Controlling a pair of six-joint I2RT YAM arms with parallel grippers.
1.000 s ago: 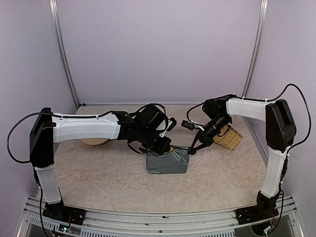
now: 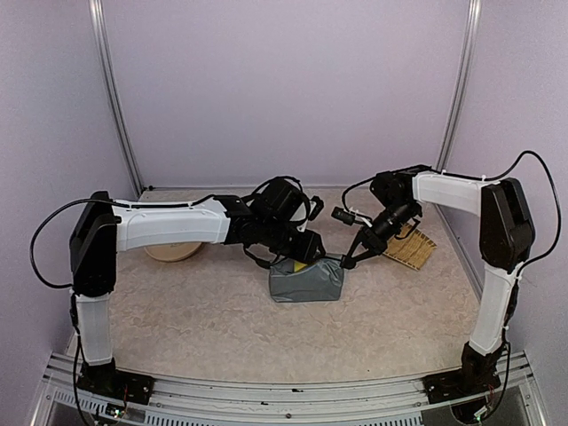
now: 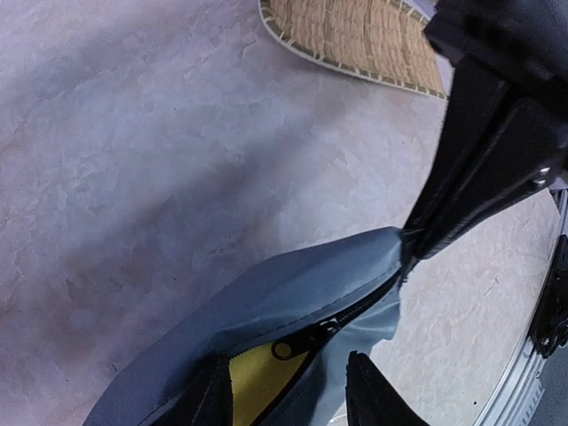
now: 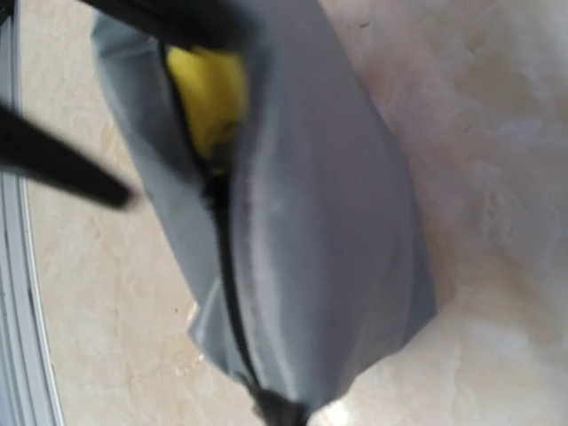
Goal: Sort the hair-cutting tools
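Observation:
A grey zip pouch (image 2: 306, 286) stands mid-table, its mouth partly unzipped. Yellow material (image 3: 257, 382) shows through the opening, with the black zip slider (image 3: 311, 338) beside it. At one end of the zip, my right gripper (image 2: 346, 263) is shut on the pouch's corner, drawing the fabric to a point in the left wrist view. Over the mouth is my left gripper, its fingers apart on either side of the zip opening. Nothing is clearly held between them. No hair cutting tools can be made out; the pouch's inside is mostly hidden.
A woven basket (image 2: 413, 251) lies behind the right arm at the right. Partly covered by the left arm, a round light-coloured plate or tray (image 2: 173, 252) rests at the back left. The front of the table is clear.
My left gripper came a little to the right over the pouch. Pouch and right gripper shifted only slightly.

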